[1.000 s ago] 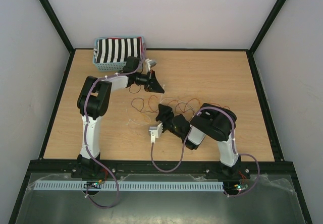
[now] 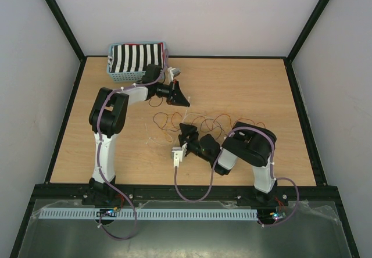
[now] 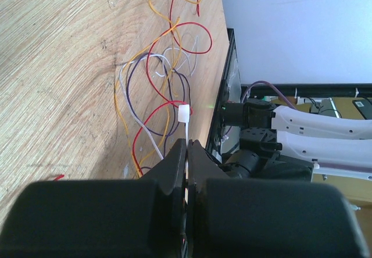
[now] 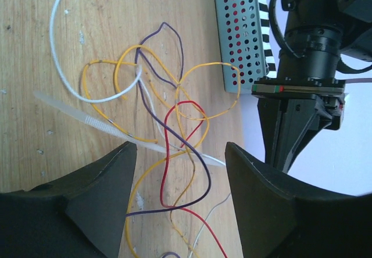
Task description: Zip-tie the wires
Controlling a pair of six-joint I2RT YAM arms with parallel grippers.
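Observation:
Red, yellow, white and purple wires (image 2: 221, 118) lie loosely tangled on the wooden table. My left gripper is shut on a thin white zip tie, its square head (image 3: 183, 113) standing up beyond the fingertips, above the wires. My right gripper is low over the wires, part open; red, purple and yellow wires and a pale translucent zip tie strip (image 4: 110, 128) pass between and behind its fingertips. Whether it touches them is unclear.
A blue basket (image 2: 116, 79) with striped cloth stands at the back left. The right half of the table (image 2: 256, 83) toward the back is clear. Dark frame rails (image 2: 81, 185) edge the table.
My right arm has shifted slightly toward the front right of the table over the last second. The left arm looks still.

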